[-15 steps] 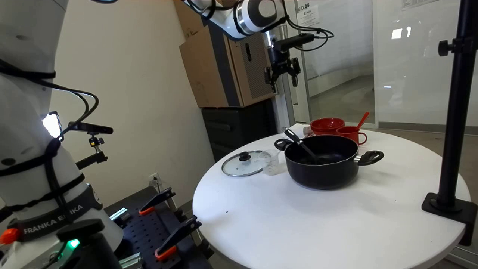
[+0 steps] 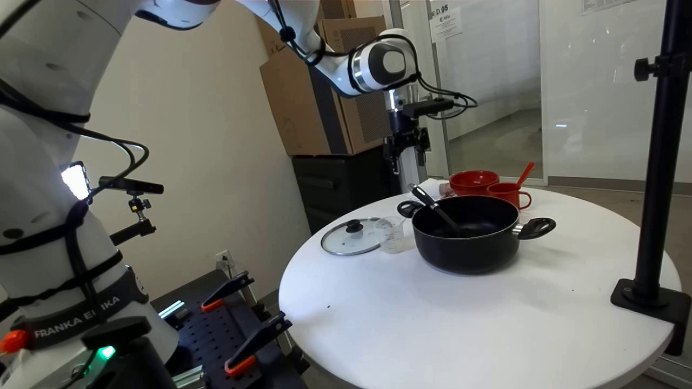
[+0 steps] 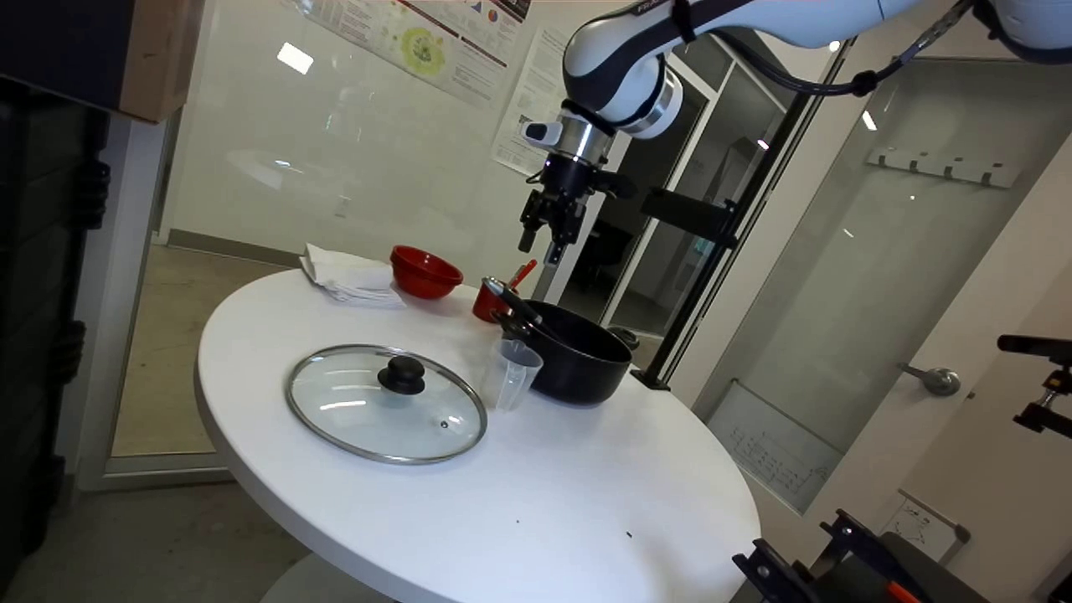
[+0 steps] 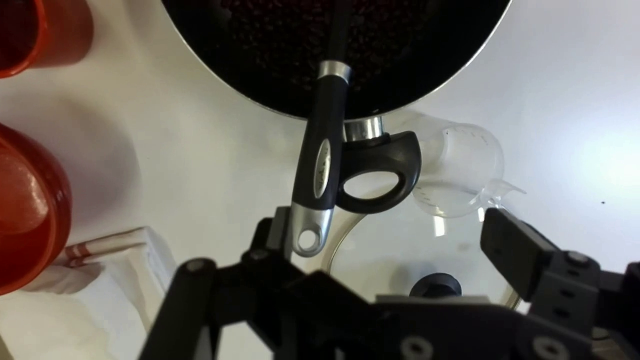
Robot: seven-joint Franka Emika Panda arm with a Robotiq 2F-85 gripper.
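Observation:
Above the table my gripper (image 2: 407, 166) hangs open and pointing down, with nothing held. In the wrist view its two fingers (image 4: 514, 249) stand wide apart, and the silver-tipped end of a black utensil handle (image 4: 322, 156) shows close beside the left one. That utensil leans over the rim of a black pot (image 2: 467, 243), above its side handle (image 4: 384, 174). Dark red beans (image 4: 282, 45) cover the pot's bottom. A clear measuring cup (image 3: 510, 373) stands against the pot. Beside it a glass lid (image 3: 342, 407) with a black knob lies flat on the table.
A red bowl (image 3: 426, 273), a red mug (image 2: 507, 192) with a red spoon (image 2: 526, 172) and a folded white cloth (image 3: 348, 275) sit near the pot. A black post (image 2: 655, 162) is clamped at the table edge. The front of the white table (image 2: 454, 330) is clear.
My gripper has come down toward the table and turned more upright. The pot, utensil, lid and cup have not moved.

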